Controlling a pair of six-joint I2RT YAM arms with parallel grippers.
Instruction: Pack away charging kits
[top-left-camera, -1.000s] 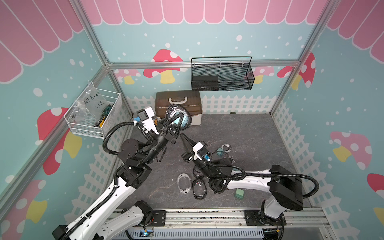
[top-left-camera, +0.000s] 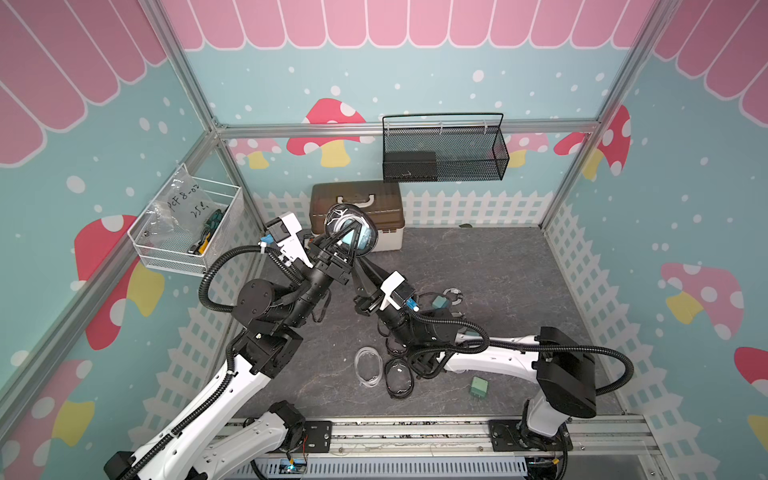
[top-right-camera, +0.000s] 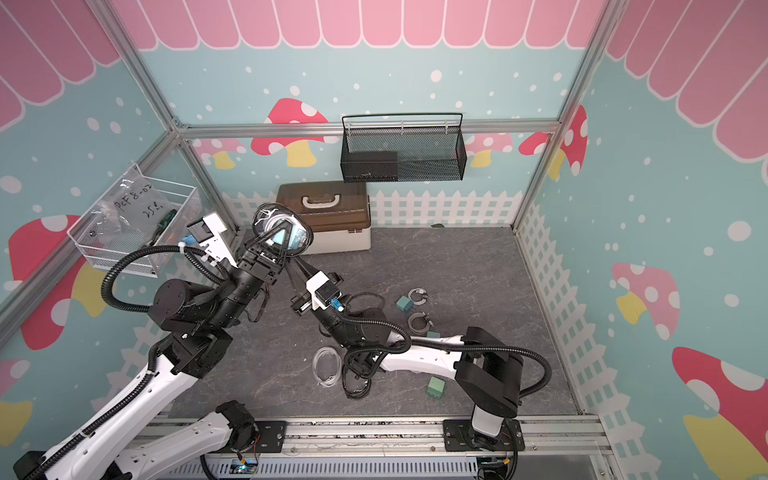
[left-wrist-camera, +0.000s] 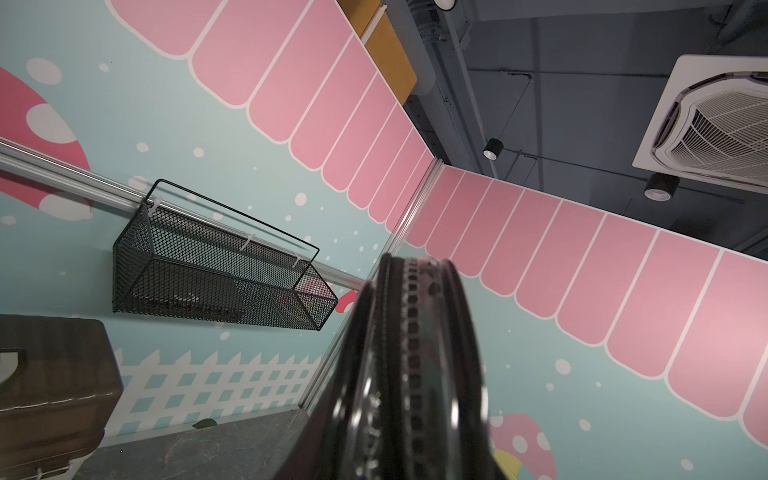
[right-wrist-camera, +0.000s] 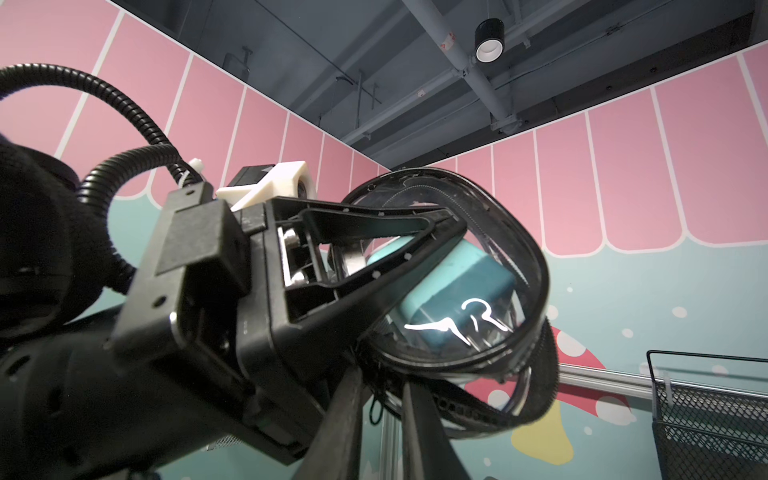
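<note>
A round clear pouch with a black rim is held up by my left gripper, which is shut on it. Inside the pouch, the right wrist view shows a teal block, and the top views show a white cable. The pouch's black zipped edge fills the lower middle of the left wrist view. Below it, my right gripper points up with its fingers a little apart. A thin dark loop hangs from the pouch, in line with the gap between those fingers. Whether they touch it cannot be told.
Coiled cables, a black pouch and green blocks lie on the floor. A brown-lidded box stands behind. A black mesh basket and a white wire basket hang on the walls.
My right gripper has moved up and left, to just under the pouch, and its fingers have changed spacing. My left gripper has shifted slightly left with the pouch.
</note>
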